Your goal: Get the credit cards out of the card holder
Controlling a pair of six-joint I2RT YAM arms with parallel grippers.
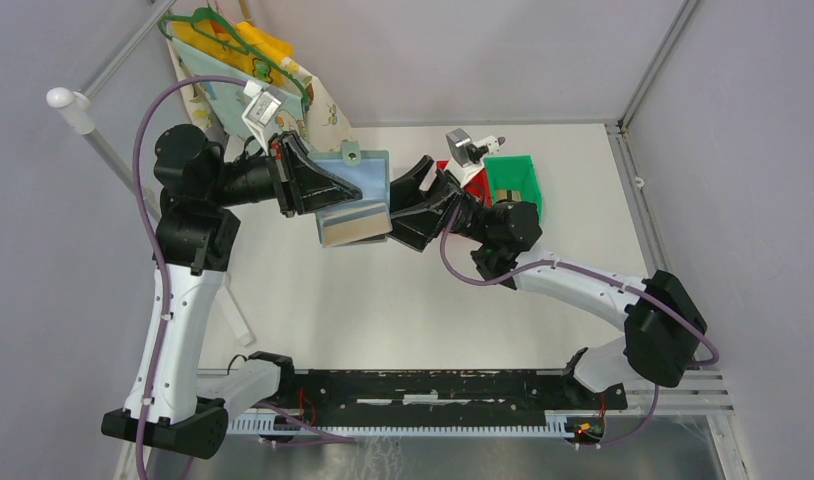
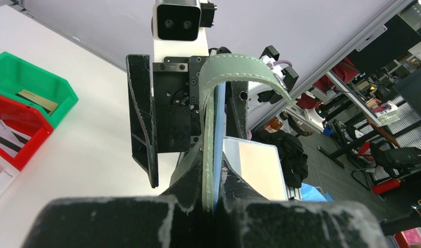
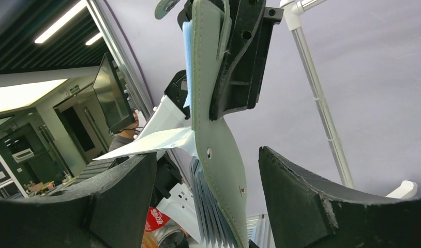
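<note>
My left gripper (image 1: 355, 195) is shut on the card holder (image 1: 378, 172), a pale green folder with blue inner sleeves, holding it open in mid-air. A beige card with a stripe (image 1: 355, 226) shows in its lower pocket in the top view. My right gripper (image 1: 395, 212) is at the holder's right edge. In the right wrist view its fingers (image 3: 281, 181) stand apart, with the green cover (image 3: 219, 150) and fanned sleeves (image 3: 211, 214) between them; neither finger visibly grips these. One pale sleeve or card (image 3: 154, 142) sticks out sideways towards the left finger.
A red bin (image 2: 35, 132) and a green bin (image 2: 63, 106) stand behind the right gripper; a card (image 2: 38, 101) lies in the green one. Clothes on a green hanger (image 1: 233, 45) hang at the back left. The white table (image 1: 413, 310) is clear in front.
</note>
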